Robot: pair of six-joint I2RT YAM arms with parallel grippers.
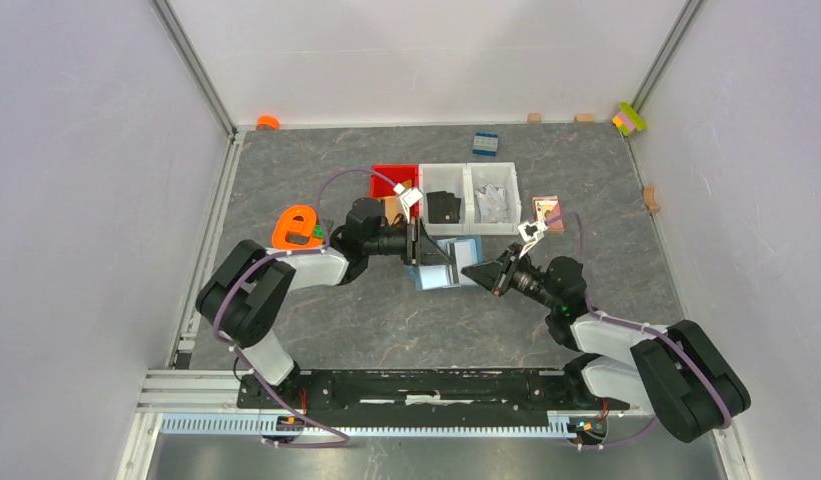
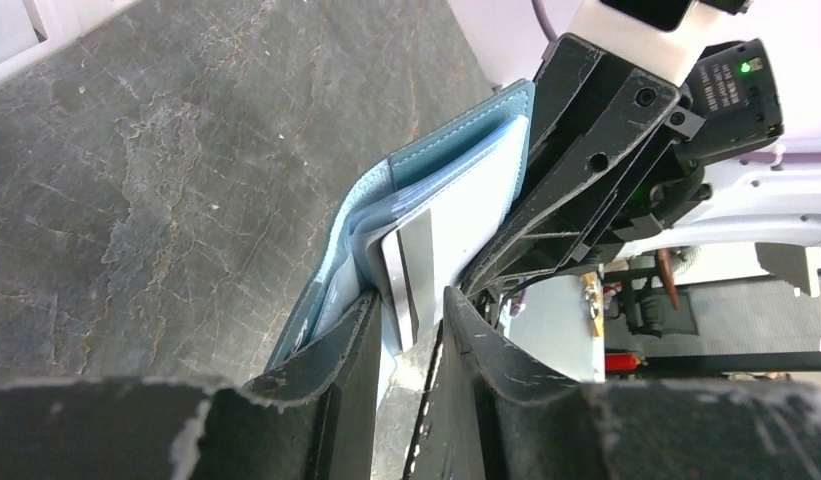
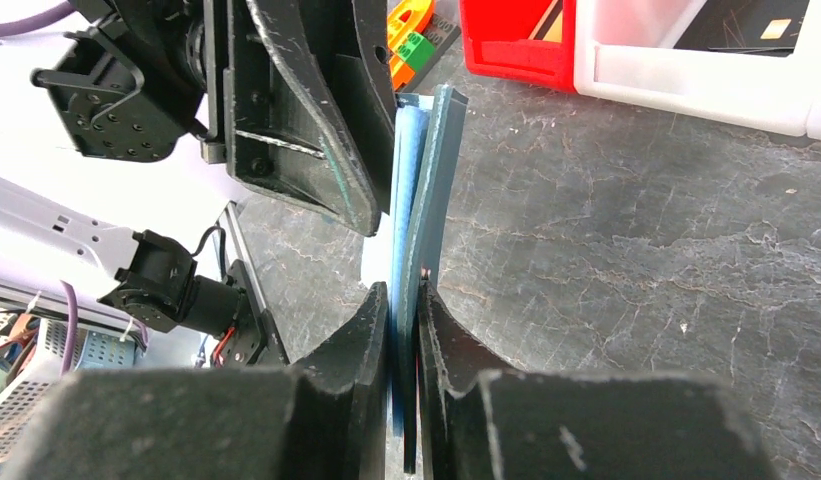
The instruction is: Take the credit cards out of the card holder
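Note:
A light blue card holder (image 1: 436, 276) with clear sleeves is held above the table between both grippers. My right gripper is shut on the holder, which stands edge-on between its fingers. In the left wrist view a white card with a grey stripe (image 2: 416, 270) sits in the sleeves. My left gripper is at that card, part open, one finger on each side of it; whether it touches the card I cannot tell.
Behind the holder stand a red bin (image 3: 516, 60) and white bins (image 1: 491, 220) with contents. An orange object (image 1: 286, 230) lies to the left, a small box (image 1: 548, 205) to the right. The table's front is clear.

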